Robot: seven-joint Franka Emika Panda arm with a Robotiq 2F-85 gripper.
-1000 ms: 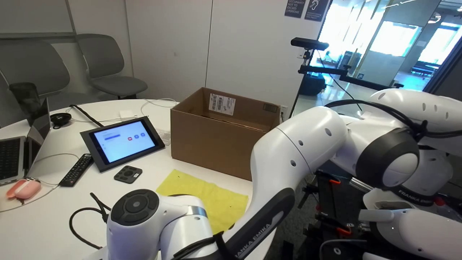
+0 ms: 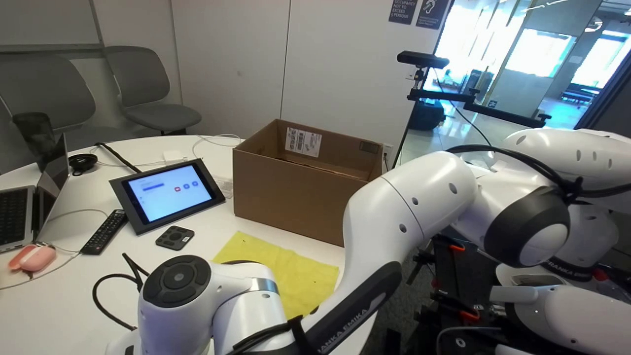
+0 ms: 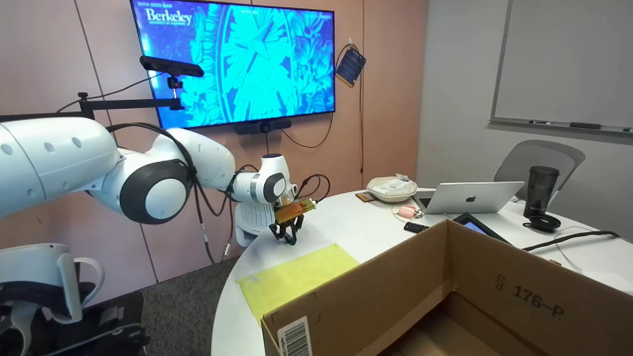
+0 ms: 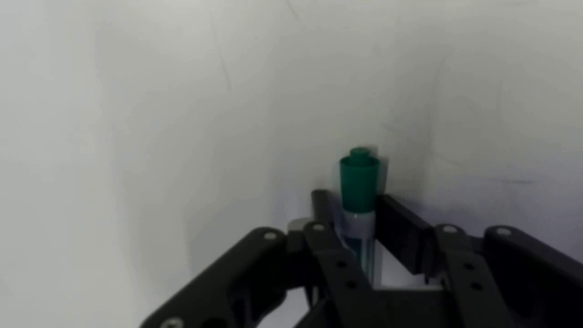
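Observation:
A marker with a green cap (image 4: 359,186) and a pale barrel is between the two black fingers of my gripper in the wrist view. The right finger sits close against the marker's side, while a narrow gap seems to show by the left one. Whether both fingers press on it is unclear. The marker's lower part is hidden by the gripper. In exterior view 2 the gripper (image 3: 288,232) points down low at the white table's far edge, where the marker shows as a small dark shape at its fingertips. The arm hides the gripper in exterior view 1.
A yellow cloth (image 2: 290,269) lies flat beside the arm. Beyond it stands an open cardboard box (image 2: 290,192). A tablet (image 2: 171,192), a remote (image 2: 104,231), a small black device (image 2: 175,237) and a laptop (image 3: 474,197) occupy other parts of the table.
In exterior view 1 the arm's wrist end has shifted slightly left and a little upward. The box, cloth and other table items have stayed put.

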